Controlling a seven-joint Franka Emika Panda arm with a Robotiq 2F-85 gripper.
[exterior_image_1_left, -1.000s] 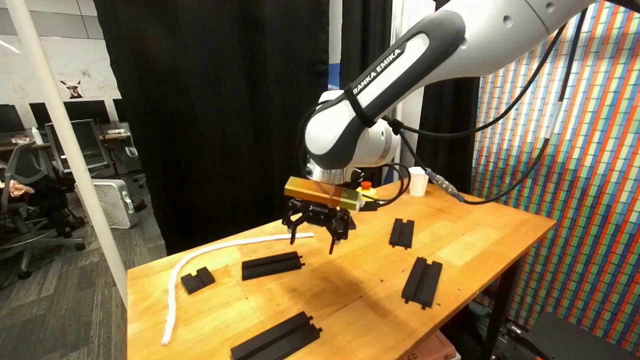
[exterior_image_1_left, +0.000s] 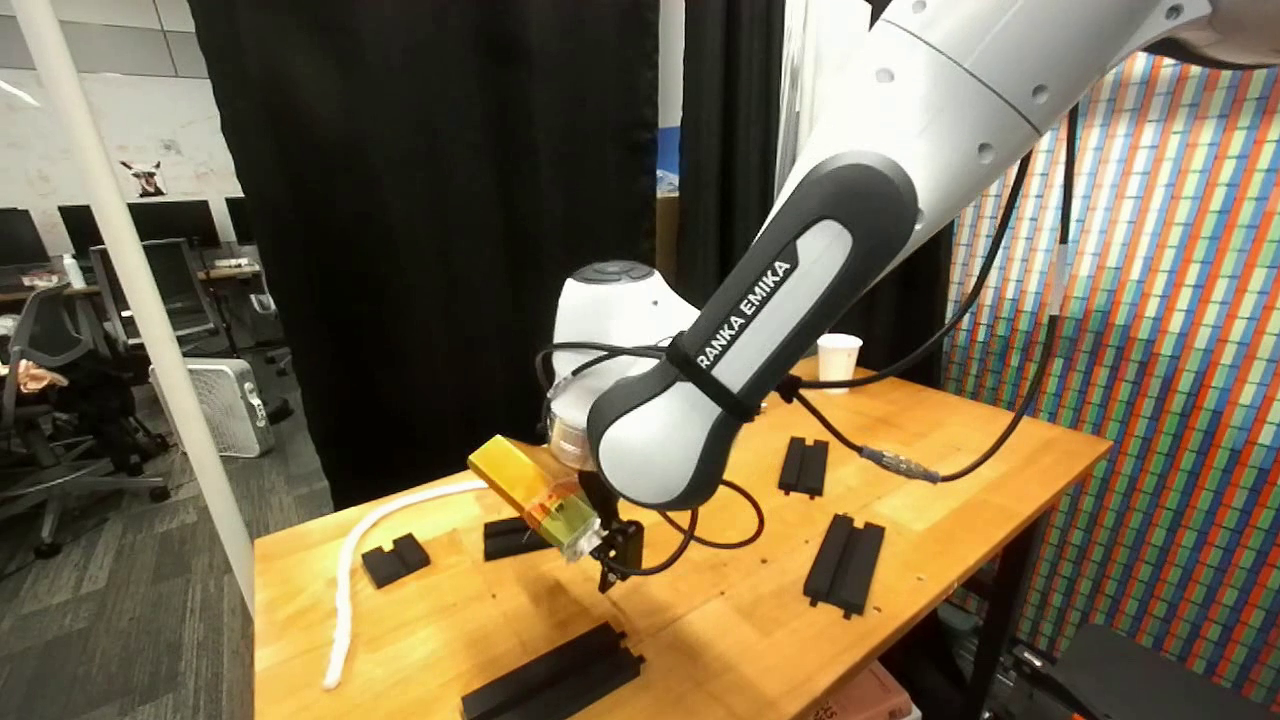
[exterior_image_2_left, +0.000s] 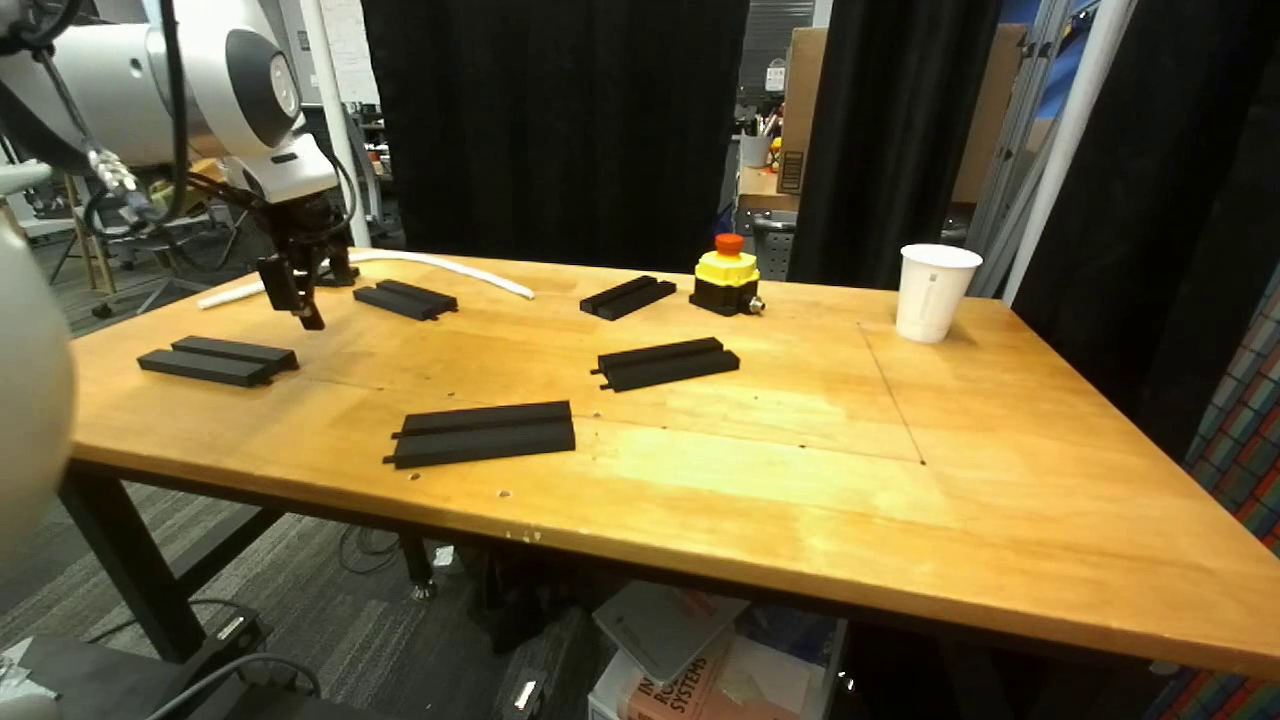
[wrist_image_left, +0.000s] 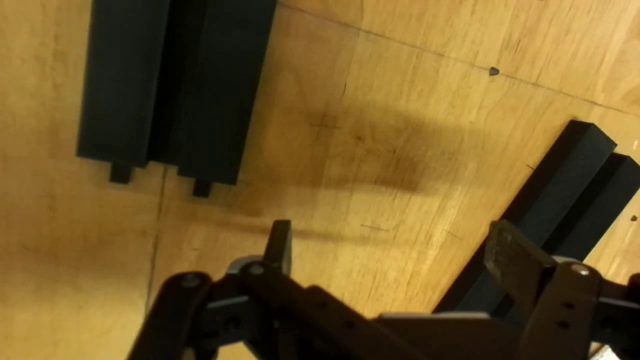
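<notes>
In the wrist view my gripper is open, its fingers wide apart with bare wood between them. To the upper left lies a black grooved piece (wrist_image_left: 210, 90) with two small tabs at its end. A second grooved piece (wrist_image_left: 555, 198) lies at the right, partly covered by the right finger. Exterior view 1 has the gripper (exterior_image_1_left: 618, 570) low over the table, beside a partly hidden black piece (exterior_image_1_left: 506, 539) and behind the front-edge piece (exterior_image_1_left: 554, 682). In exterior view 2 the gripper (exterior_image_2_left: 300, 294) is at the table's left, above the surface.
Two more grooved pieces, one near (exterior_image_1_left: 843, 564) and one behind (exterior_image_1_left: 804, 466), lie to the right. A small black block (exterior_image_1_left: 396, 559) and white cord (exterior_image_1_left: 343, 588) lie left. An emergency stop (exterior_image_2_left: 726, 278) and paper cup (exterior_image_2_left: 936, 292) stand far back; the table's right side (exterior_image_2_left: 960, 516) is clear.
The arm has come down and to the left in exterior view 1, and the gripper has turned. It now covers part of the middle black piece and the cord's far end. The pieces stay put.
</notes>
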